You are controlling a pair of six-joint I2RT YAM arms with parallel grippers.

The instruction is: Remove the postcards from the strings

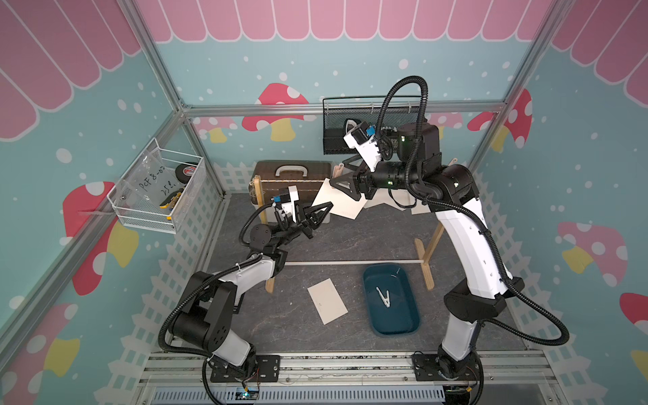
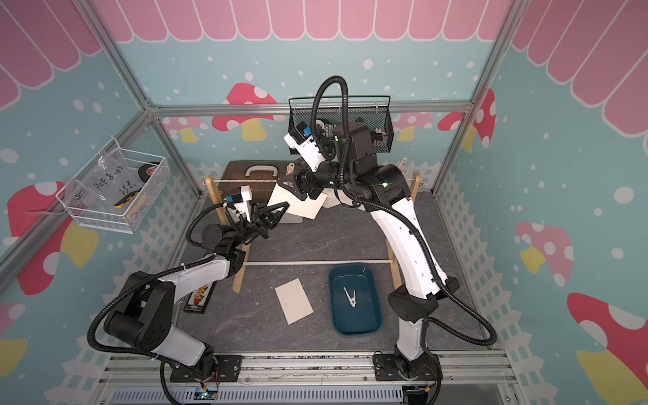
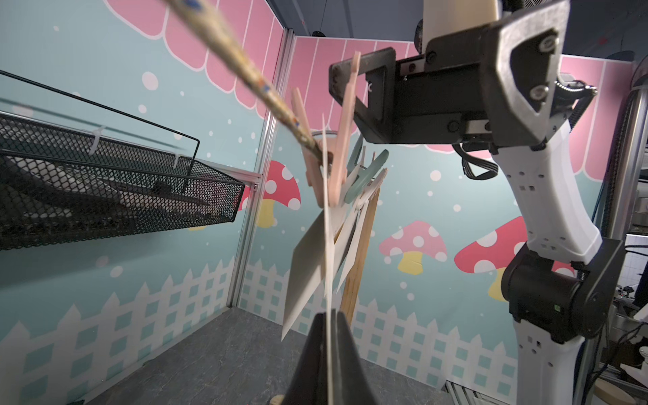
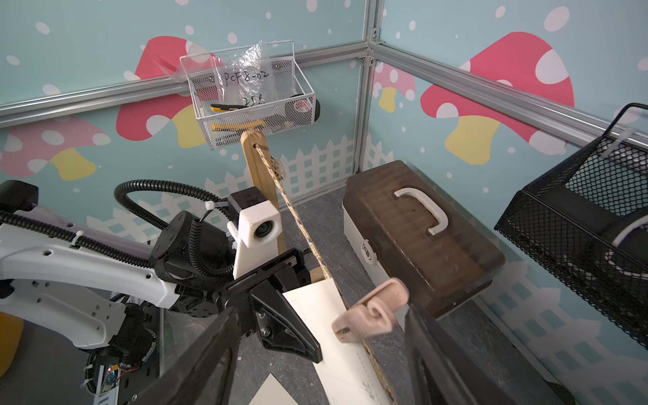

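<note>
A white postcard (image 1: 345,205) hangs from the string (image 4: 297,216) by a pink clothespin (image 4: 378,312). My left gripper is shut on this card's near edge, the thin card running edge-on between its fingers in the left wrist view. My right gripper (image 1: 339,173) stands open at string height, its blurred fingers (image 4: 426,344) on either side of the pink clothespin, apart from it in the right wrist view. More postcards (image 3: 307,260) hang farther along the string, with a green clothespin (image 3: 368,177) among their clips. One postcard (image 1: 328,301) lies flat on the table.
A blue tray (image 1: 370,317) holding one white clothespin (image 1: 383,297) sits at front right. The wooden stand (image 1: 428,260) carries the string across the table. Behind it are a brown-lidded toolbox (image 4: 422,236) and a black mesh basket (image 4: 573,202) on the wall.
</note>
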